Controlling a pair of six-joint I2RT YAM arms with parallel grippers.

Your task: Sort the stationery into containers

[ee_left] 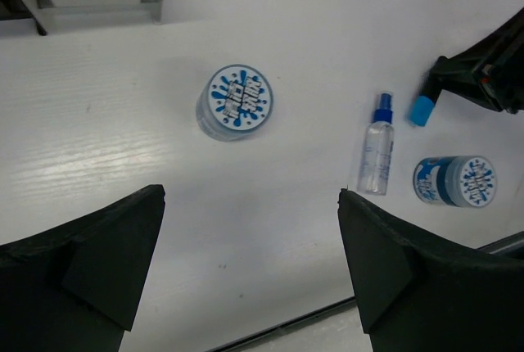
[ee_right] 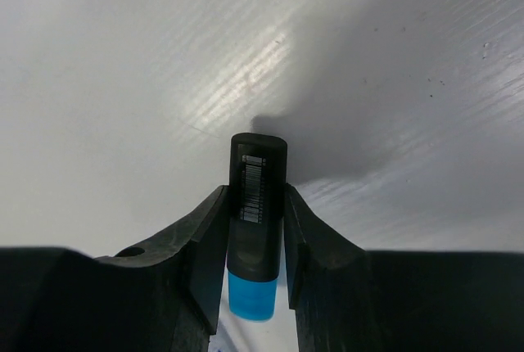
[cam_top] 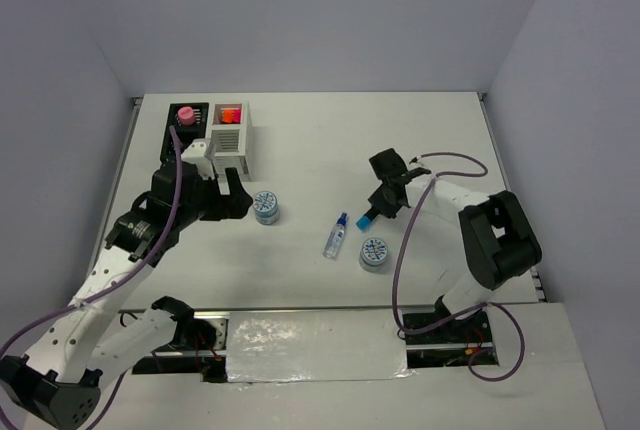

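Observation:
My right gripper is shut on a black marker with a blue cap (ee_right: 252,295), right of a clear spray bottle (cam_top: 335,238) with a blue top. A round tub (cam_top: 374,251) with a splash-pattern lid sits nearer the front; a second tub (ee_left: 240,98) stands at centre-left. My left gripper (cam_top: 232,194) hangs open and empty left of that tub. At the back left are a black organizer (cam_top: 172,112) holding a pink round item (cam_top: 186,116) and a white container (cam_top: 244,162) with orange and red items inside.
The back middle and right of the white table (cam_top: 330,130) are clear. Purple cables arch over both arms. The table's front edge runs below the tubs.

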